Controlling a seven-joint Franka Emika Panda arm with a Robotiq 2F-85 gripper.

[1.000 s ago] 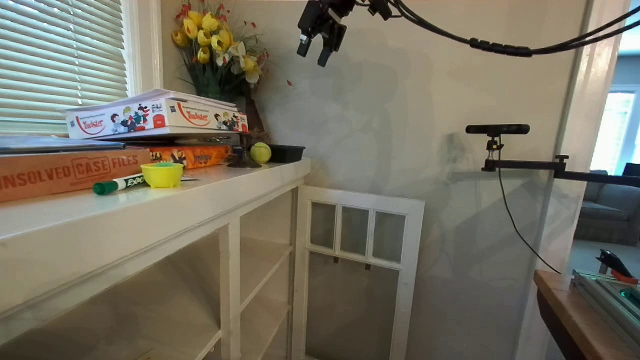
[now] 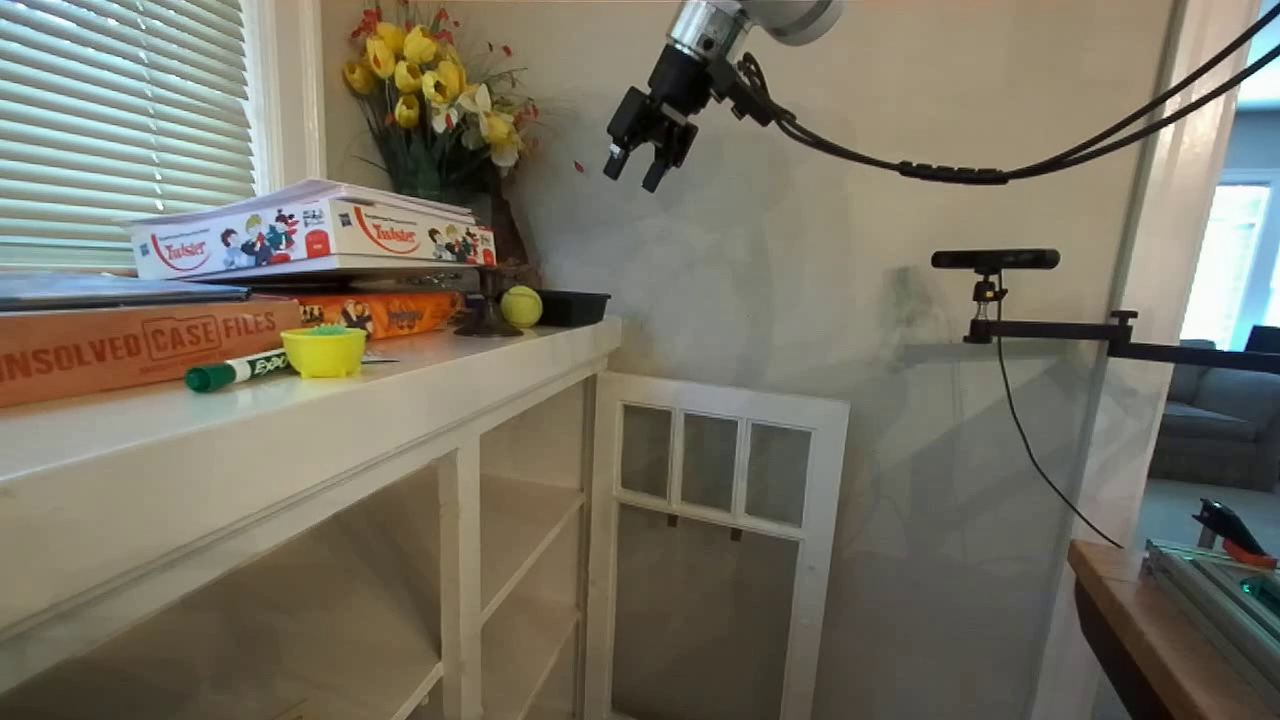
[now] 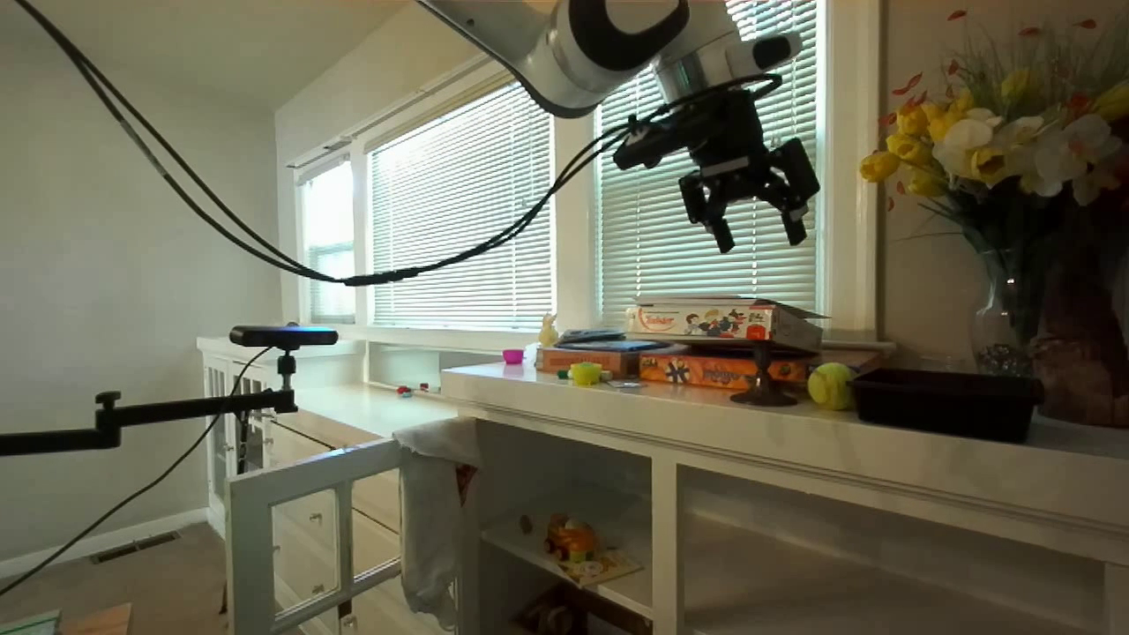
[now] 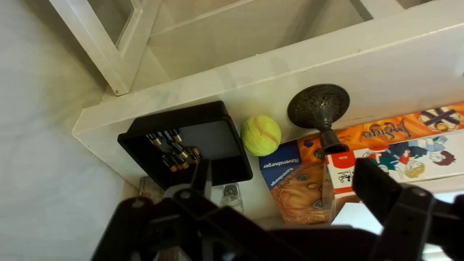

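My gripper (image 3: 756, 242) hangs open in the air, well above the white counter (image 3: 497, 383), with nothing between its fingers. In the wrist view its two dark fingers (image 4: 202, 174) stand wide apart. Below lie a yellow-green tennis ball (image 4: 261, 135) and, touching or nearly touching it, a black tray (image 4: 239, 169) with several batteries (image 4: 176, 150) inside. On the ball's other side is a dark metal goblet-like stand (image 4: 319, 104). A yellow cup (image 2: 324, 352) with something green in it sits farther along the counter, beside a green-capped marker (image 2: 234, 370).
A white Twister box (image 3: 699, 321) lies stacked on an orange game box (image 3: 677, 369). A vase of yellow flowers (image 3: 1005, 307) stands behind the tray. Open cabinet doors (image 2: 720, 390) jut out below the counter. Cables (image 2: 960, 175) trail from the arm.
My gripper has come down, with a slight shift to the right in exterior view 1. It is still open, and the objects on the counter have stayed in place.
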